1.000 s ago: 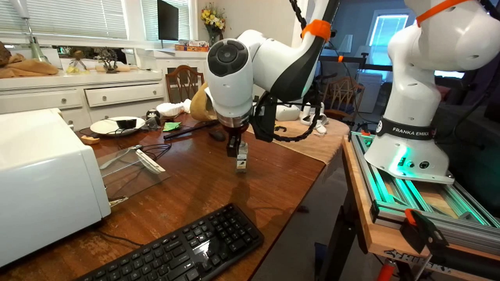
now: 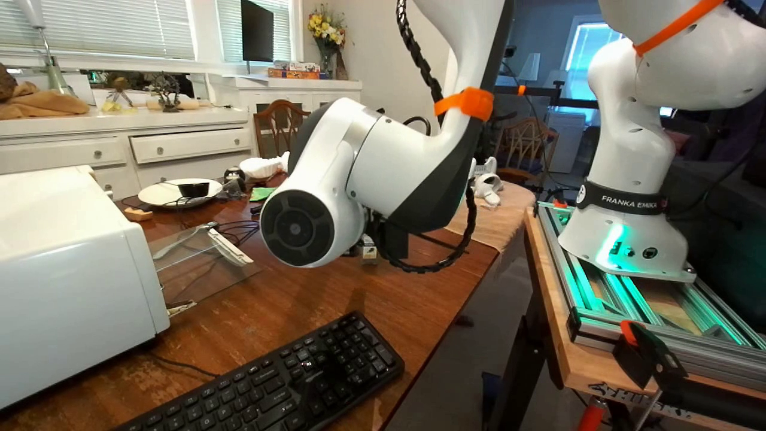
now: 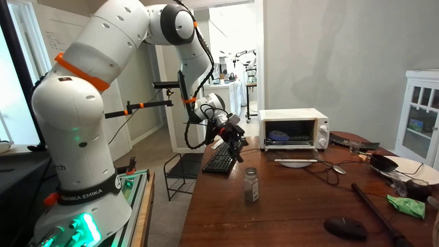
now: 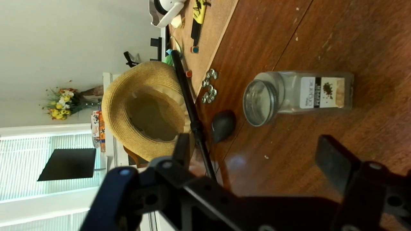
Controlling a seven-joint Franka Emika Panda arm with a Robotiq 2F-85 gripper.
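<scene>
A clear glass pepper jar (image 4: 291, 92) with a white label stands upright on the wooden table (image 3: 296, 197). In the wrist view the camera is turned, so the jar appears lying sideways, its round rim facing left. My gripper is open, its two dark fingers apart with nothing between them. From the second exterior view, the gripper (image 3: 238, 144) hangs tilted above the table, behind the jar (image 3: 251, 187) and apart from it, near the keyboard. In the first exterior view the arm hides the gripper and most of the jar (image 2: 368, 252).
A black keyboard (image 2: 287, 381) lies near the table edge, beside a white toaster oven (image 3: 292, 127). A computer mouse (image 3: 344, 227), black rod (image 3: 376, 216), green packet (image 3: 406, 206) and plate (image 3: 426, 171) occupy the far side. A straw hat (image 4: 148, 109) sits beyond. Table around the jar is clear.
The arm has drawn away from the jar toward the keyboard side, and its hand has tilted from pointing down to facing the jar at a slant. The jar stands in the same place.
</scene>
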